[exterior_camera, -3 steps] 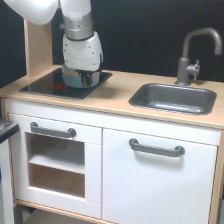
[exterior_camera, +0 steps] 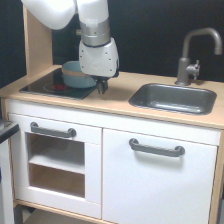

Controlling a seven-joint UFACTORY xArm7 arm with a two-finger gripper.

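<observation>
The white robot arm reaches down from the upper left, its gripper point(exterior_camera: 101, 84) low over the wooden counter at the right edge of the black stovetop. A light blue pot point(exterior_camera: 75, 75) stands on the stovetop point(exterior_camera: 45, 87), just left of and behind the gripper, partly hidden by the arm. The fingers are small and dark, and whether they are apart or closed is hard to make out.
A steel sink point(exterior_camera: 174, 97) with a grey faucet point(exterior_camera: 186, 60) sits on the right of the counter point(exterior_camera: 122, 90). Below are white cabinet doors point(exterior_camera: 160, 185) and an open shelf point(exterior_camera: 57, 160). The counter between stove and sink is clear.
The gripper has moved right, from over the stovetop and in front of the pot to beside it, leaving more of the pot in view.
</observation>
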